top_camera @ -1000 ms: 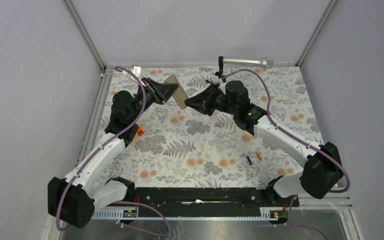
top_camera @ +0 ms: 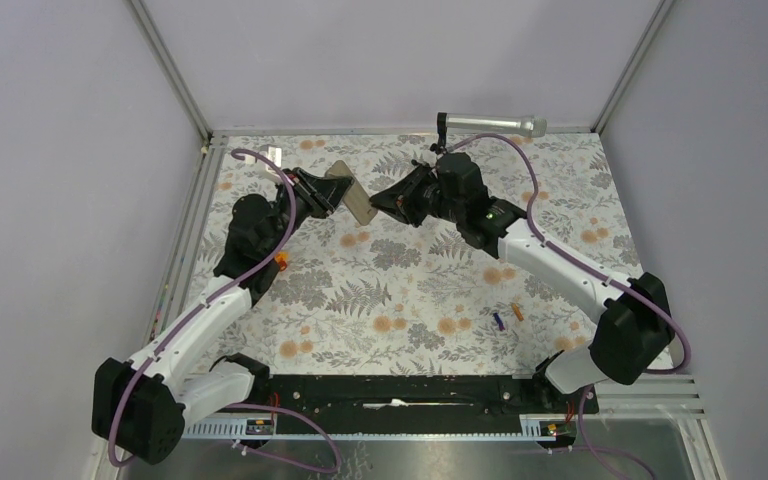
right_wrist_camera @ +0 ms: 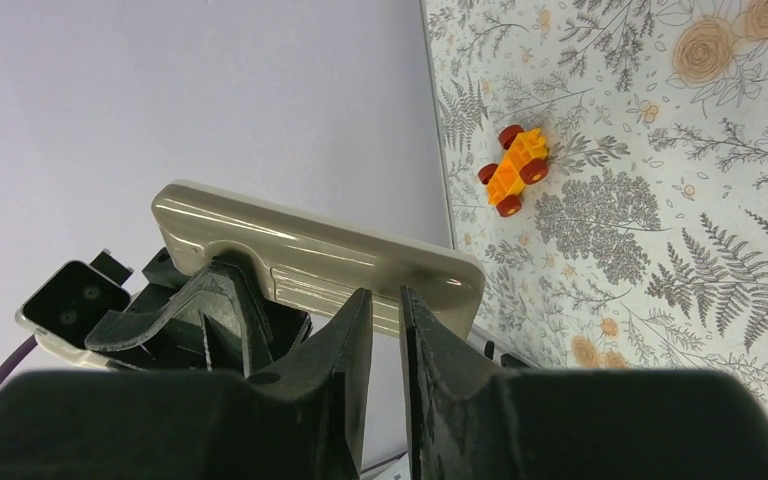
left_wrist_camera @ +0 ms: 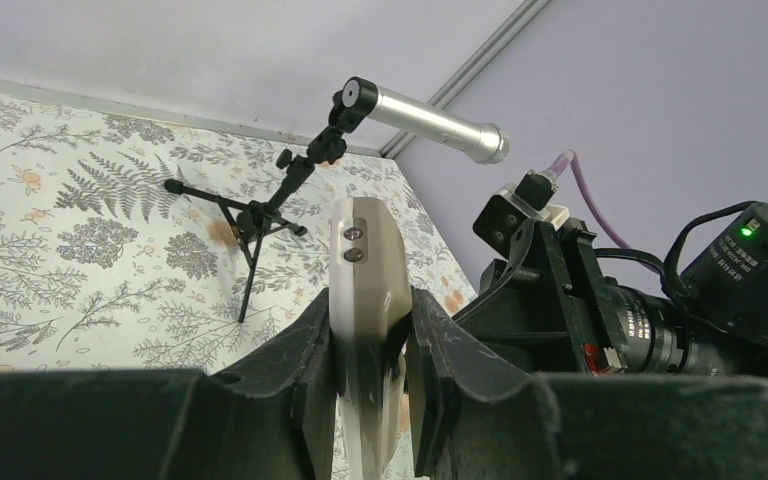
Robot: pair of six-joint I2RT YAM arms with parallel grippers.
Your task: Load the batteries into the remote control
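Observation:
My left gripper is shut on a beige remote control, held upright in the left wrist view, where it fills the space between the fingers. The right wrist view shows the remote side-on, with a recessed slot along its lower part. My right gripper is just in front of it, fingertips close together at its lower edge with a narrow gap between them; whether they touch it is unclear. In the top view two small cells, a purple one and an orange one, lie on the table at the lower right.
A yellow toy car with red wheels lies on the left of the table. A silver cylinder on a black tripod stands at the back right. The front middle of the table is clear.
My left gripper and the remote have moved slightly toward the front over the last second. The right arm's elbow has shifted a little, while its gripper stays near the remote.

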